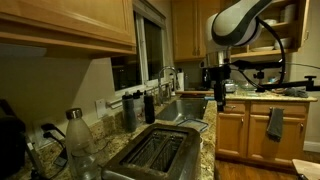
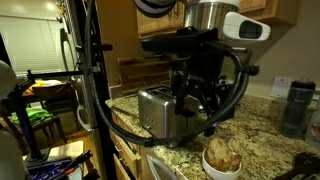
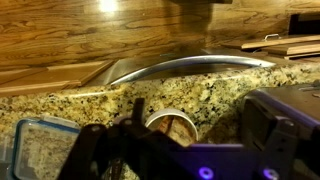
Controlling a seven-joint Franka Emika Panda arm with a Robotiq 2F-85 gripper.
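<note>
My gripper points down over the counter's front edge in the wrist view. Its two dark fingers stand well apart, open, with no object held between them. A small white bowl point(image 3: 181, 113) lies below, partly hidden by the gripper body. From the other side, the white bowl point(image 2: 221, 172) holds a rough tan lump point(image 2: 222, 154), perhaps bread. The silver toaster point(image 2: 157, 112) stands behind my arm. In exterior view 1 the gripper point(image 1: 219, 101) hangs in the air beyond the toaster point(image 1: 152, 152), which fills the foreground.
A clear container point(image 3: 42, 148) with a blue rim sits at the left in the wrist view. Bottles point(image 1: 149, 107) line the wall, and a clear bottle point(image 1: 79, 145) stands near the toaster. The sink point(image 1: 185, 109) lies farther along. Wooden floor point(image 3: 180, 30) is open beyond the counter.
</note>
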